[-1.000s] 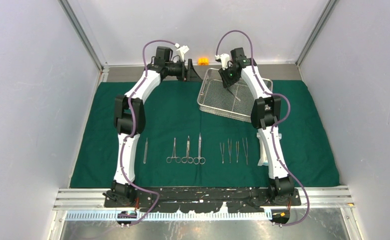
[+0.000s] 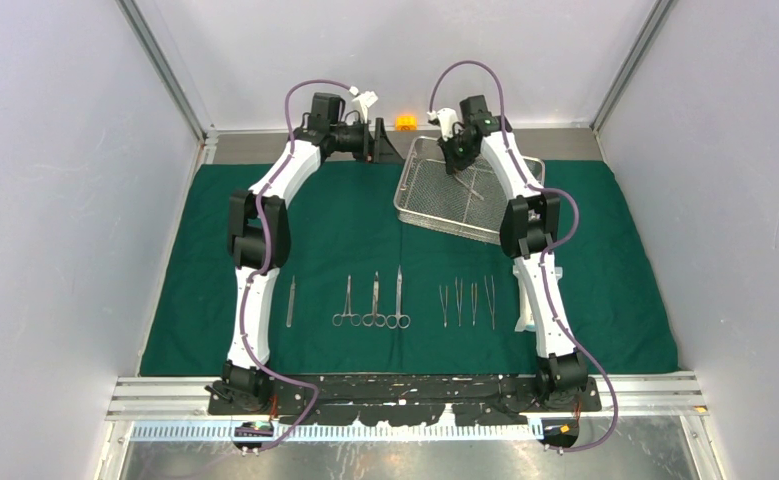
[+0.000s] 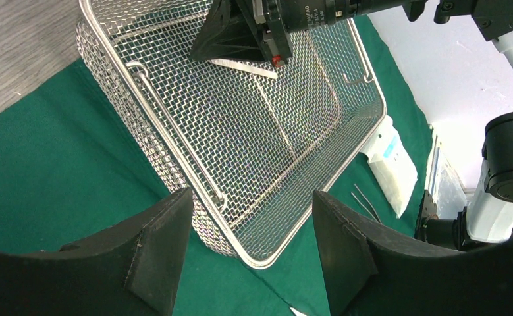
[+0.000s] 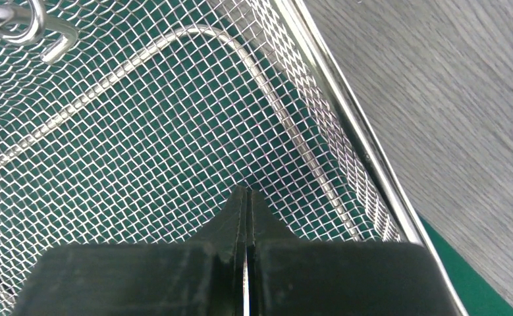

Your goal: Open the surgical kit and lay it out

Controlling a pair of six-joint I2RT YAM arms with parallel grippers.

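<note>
The wire-mesh instrument tray (image 2: pixel 435 205) sits at the back right of the green cloth. My right gripper is shut down inside it, over a slender pale instrument (image 3: pixel 253 71) that is mostly in view, sticking out from under its fingers. My left gripper stands open just left of the tray, with nothing between its fingers. Along the front lie a thin straight instrument (image 2: pixel 291 300), several ring-handled instruments (image 2: pixel 374 318) and several tweezers (image 2: pixel 459 300).
A white packet (image 3: pixel 390 171) lies in front of the tray's right end, partly under the right arm. The cloth's left middle is clear (image 2: pixel 345 220). A grey strip (image 2: pixel 245 148) and an orange object (image 2: pixel 405 122) are at the back, near the wall.
The right gripper has shifted very slightly inside the tray, and the slender instrument beneath it appears to have moved a little. The left arm looks unchanged in the top view.
</note>
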